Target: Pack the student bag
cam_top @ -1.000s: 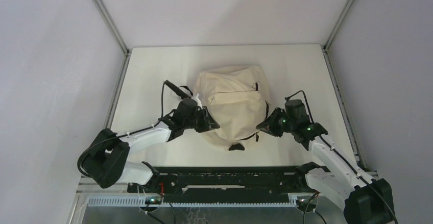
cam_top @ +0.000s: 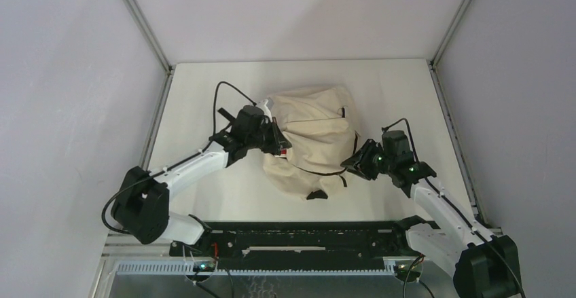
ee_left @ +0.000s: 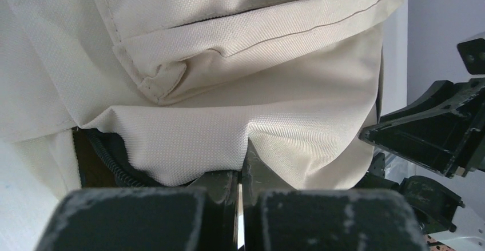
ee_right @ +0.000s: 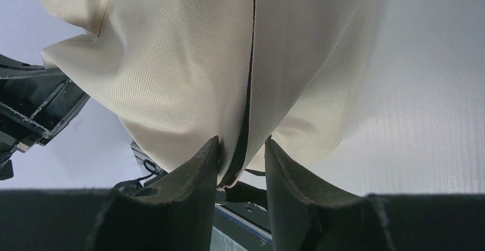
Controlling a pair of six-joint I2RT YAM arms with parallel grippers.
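The cream canvas bag (cam_top: 314, 132) lies on the white table, its zipper edge curving across the front. My left gripper (cam_top: 284, 146) is at the bag's left side, shut with the fabric edge pinched at its fingertips; a crease rises from the pinch in the left wrist view. Beside it a dark zipper (ee_left: 111, 156) borders a gap with brown inside. At the right side, my right gripper is part open, its fingers on either side of the bag's edge, where a dark zipper slit (ee_right: 243, 136) runs down between them.
A black patch (cam_top: 316, 195) shows at the bag's front end. Small black straps (cam_top: 344, 181) stick out on its right. Bare table (cam_top: 394, 94) surrounds the bag, and the black front rail (cam_top: 299, 233) lies nearer the arms.
My left gripper has moved toward the back, lifting the left front edge, and the zipper line now stretches farther across with a red spot showing. The right fingers look slightly wider apart; that arm barely moved.
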